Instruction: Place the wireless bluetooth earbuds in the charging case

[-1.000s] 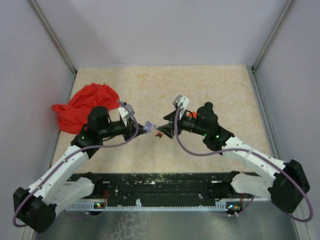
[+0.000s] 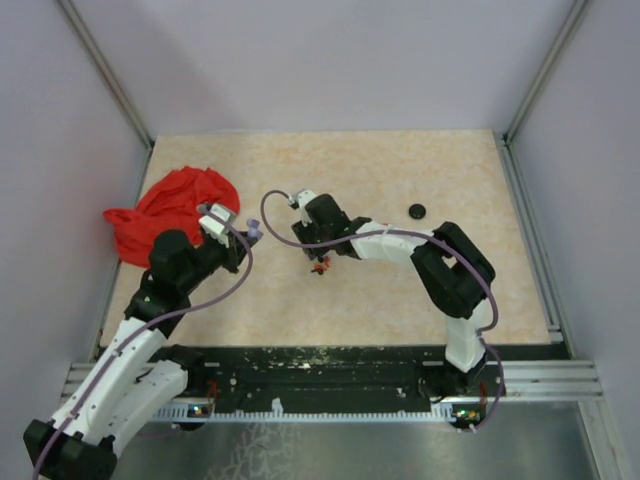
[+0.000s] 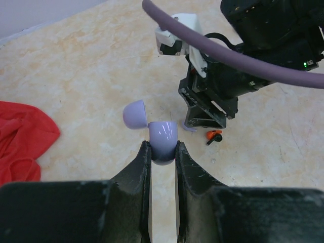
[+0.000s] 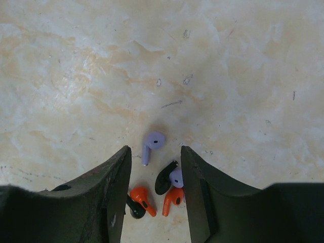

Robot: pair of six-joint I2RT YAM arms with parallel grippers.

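Note:
My left gripper is shut on the lilac charging case (image 3: 163, 136), whose lilac lid (image 3: 134, 114) stands open, at the left of the top view. My right gripper hangs part open over the table's middle, above a cluster of small earbuds: a lilac earbud (image 4: 154, 140), another lilac one (image 4: 175, 177) partly behind a finger, red earbuds (image 4: 138, 194) and black ones (image 4: 163, 181). No earbud shows clearly held between its fingers.
A red cloth (image 2: 170, 217) lies at the back left. A small black disc (image 2: 417, 211) lies at the right. The tabletop (image 2: 400, 160) is mostly clear at the back and front.
The left arm has drawn back leftwards with the case, away from the middle. The right arm has swung up and left to over the earbuds.

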